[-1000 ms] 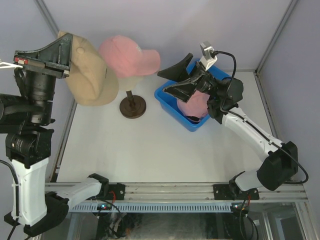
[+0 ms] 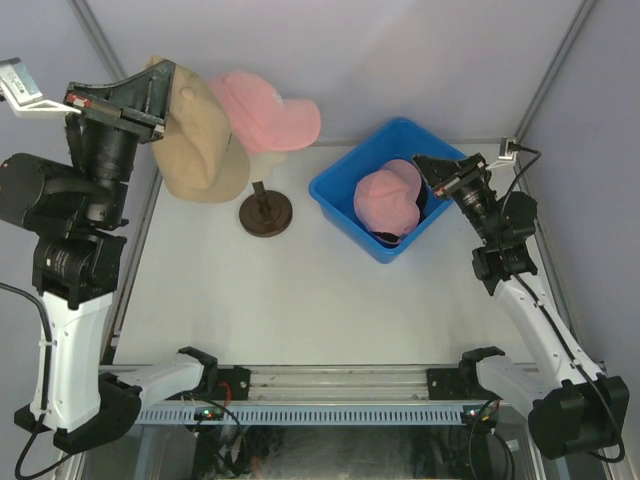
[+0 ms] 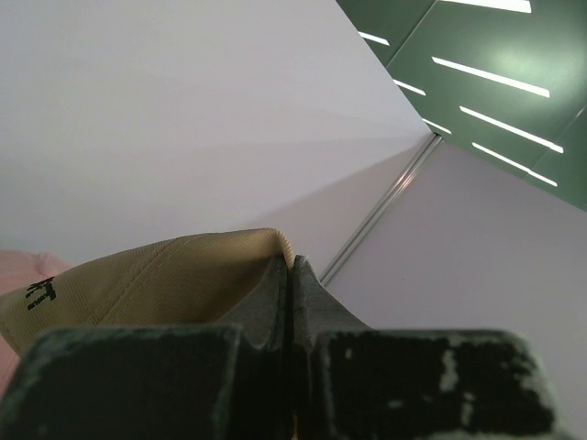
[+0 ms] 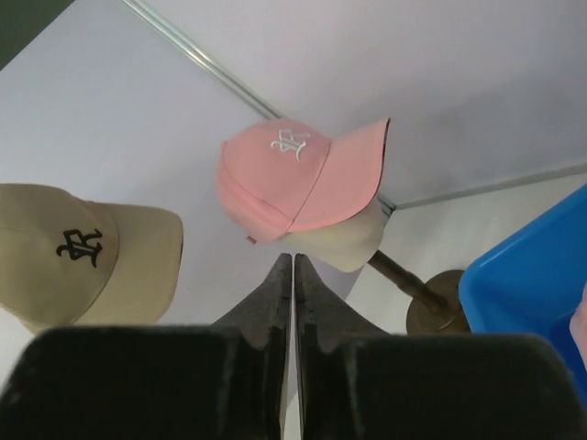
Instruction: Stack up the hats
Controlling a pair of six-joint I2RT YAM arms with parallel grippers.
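Note:
A tan cap (image 2: 205, 130) hangs from my left gripper (image 2: 168, 90), which is shut on its edge; in the left wrist view the cap's fabric (image 3: 174, 275) runs up to the closed fingertips. Just right of it, a pink cap (image 2: 265, 110) sits on a stand with a round brown base (image 2: 266, 212). Under the pink cap a cream cap (image 4: 339, 243) shows on the same stand. My right gripper (image 2: 425, 170) is shut over the blue bin, with nothing between its fingers in the right wrist view. Another pink cap (image 2: 385, 200) lies in the bin.
The blue bin (image 2: 330, 190) stands at the back right of the white table and also holds something dark (image 2: 388, 238) partly hidden by the pink cap. Table space in front of stand and bin is clear.
My left gripper has shifted right and toward the back with the tan cap, bringing it nearer the stand. The right gripper has drawn back to the right and gone from open to shut.

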